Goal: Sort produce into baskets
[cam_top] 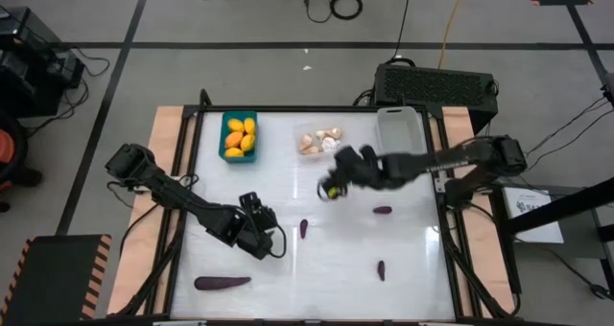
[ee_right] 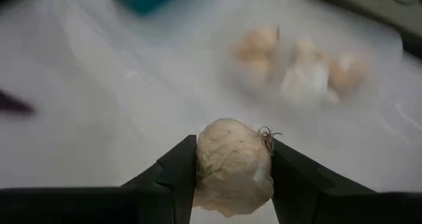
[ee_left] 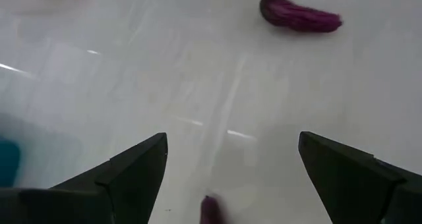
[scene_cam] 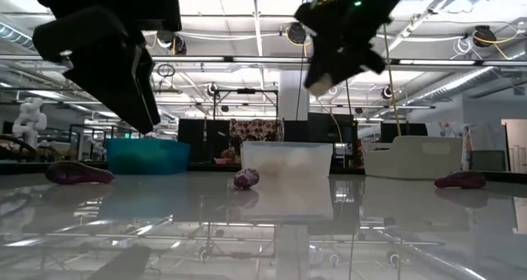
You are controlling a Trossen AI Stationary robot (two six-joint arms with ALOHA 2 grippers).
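A pale garlic bulb (ee_right: pixel 234 168) is clamped between the fingers of my right gripper, its roots showing at one side. In the high view that gripper hangs over the table just in front of the clear garlic container (cam_top: pixel 319 142), which holds several bulbs. Over the left-middle of the table, my left gripper is open and empty. Purple eggplants lie loose: a long one (cam_top: pixel 222 282) front left, a small one (cam_top: pixel 304 228) near the left gripper, another (cam_top: pixel 383 210) right of centre and one more (cam_top: pixel 381 269) at front right.
A teal basket (cam_top: pixel 229 156) with yellow and orange produce stands at the back left. The grey-white basket (cam_top: pixel 399 132) at the back right looks empty. Bare white table (cam_top: pixel 336 288) lies across the front middle.
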